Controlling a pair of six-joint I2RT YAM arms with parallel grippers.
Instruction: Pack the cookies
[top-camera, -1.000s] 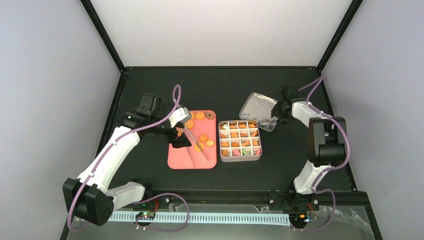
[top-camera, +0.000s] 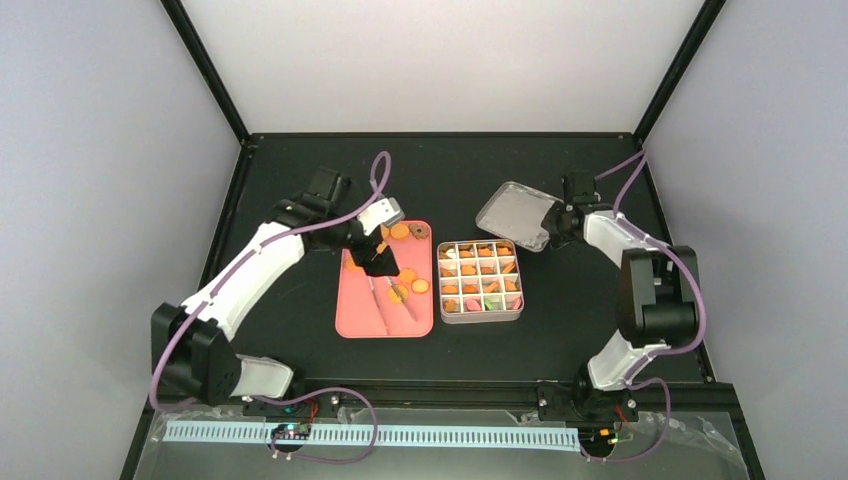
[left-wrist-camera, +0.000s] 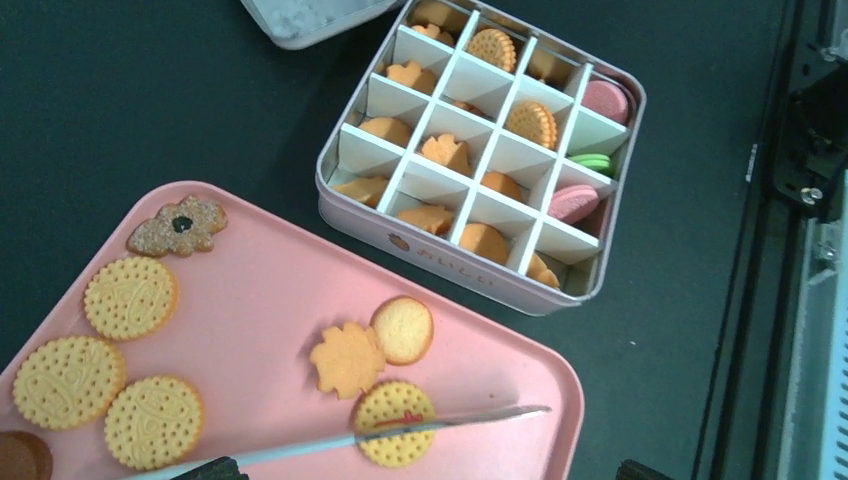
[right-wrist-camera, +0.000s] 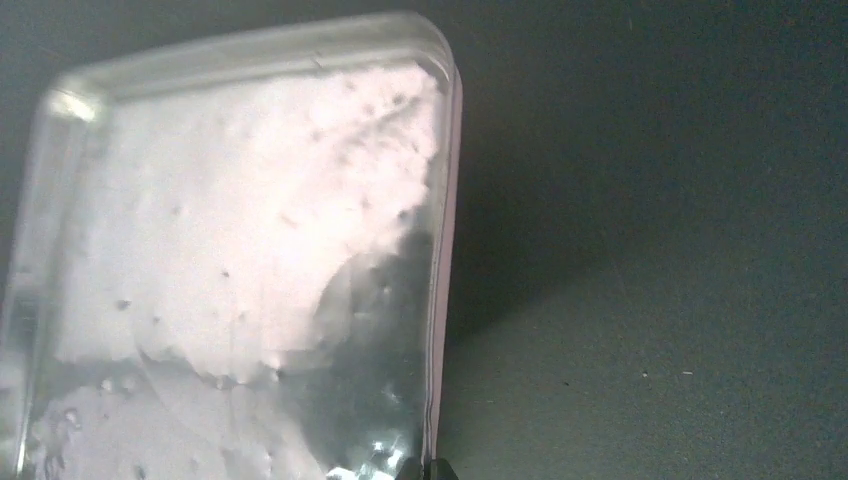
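Observation:
The cookie box (top-camera: 481, 315) is divided into several compartments holding brown, pink and green cookies. Its silvery clear lid (right-wrist-camera: 230, 240) is off, up and to the right of the box in the top view. My right gripper is shut on the rim at the lid's right edge. Over the pink tray (left-wrist-camera: 250, 270), my left gripper is wide open and empty. On that tray lie a leaf-shaped cookie (left-wrist-camera: 347, 360), a small round cookie (left-wrist-camera: 403, 331), a speckled cookie with a dark centre (left-wrist-camera: 179, 226) and several dotted round cookies (left-wrist-camera: 131, 298).
A slim metal utensil (left-wrist-camera: 345, 440) lies on the tray, crossing over one dotted cookie. In the top view another thin stick (top-camera: 377, 305) lies beside it. The black table (top-camera: 430, 360) is clear in front of tray and box.
My left arm has moved right and slightly up over the tray. The lid has shifted slightly with my right gripper. The box and tray stayed put.

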